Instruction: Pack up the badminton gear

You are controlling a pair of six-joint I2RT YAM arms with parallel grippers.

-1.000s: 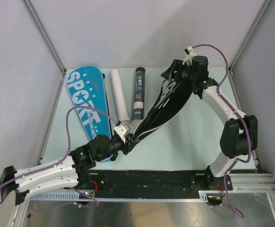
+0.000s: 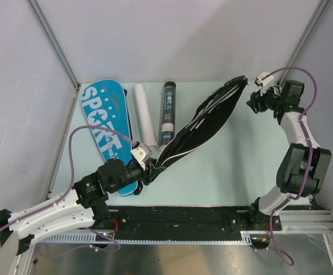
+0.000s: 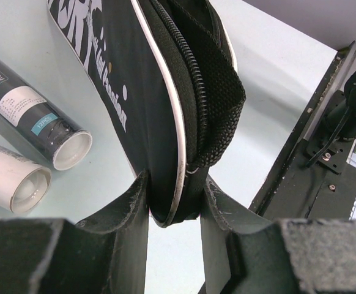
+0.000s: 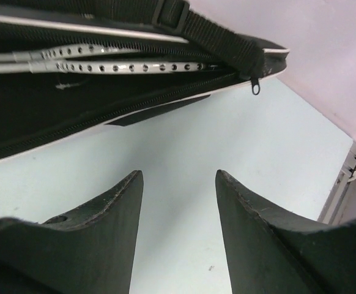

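Observation:
The long black bag [image 2: 203,126] lies slanted across the white table, its zipper side facing up. Two white perforated grips [image 4: 114,67] show in its opening, beside a black strap. At the near end of the bag, the fingers of my left gripper stand on both sides, close against the fabric; whether they pinch it cannot be told. My right gripper is open and empty, over bare table to the right of the bag's far end. A dark shuttlecock tube [image 2: 168,112] and a white tube [image 2: 144,114] lie left of the bag.
A blue-and-white "SPORT" case [image 2: 106,123] lies at the table's left, partly under the left arm. Free table surface [image 2: 229,172] spreads right of the black bag. Walls rise at the back and sides; a dark front edge [image 2: 178,220] borders the table.
My right gripper has moved from over the bag's far end out to the right, clear of it. The left gripper has shifted slightly left. The bag has hardly moved.

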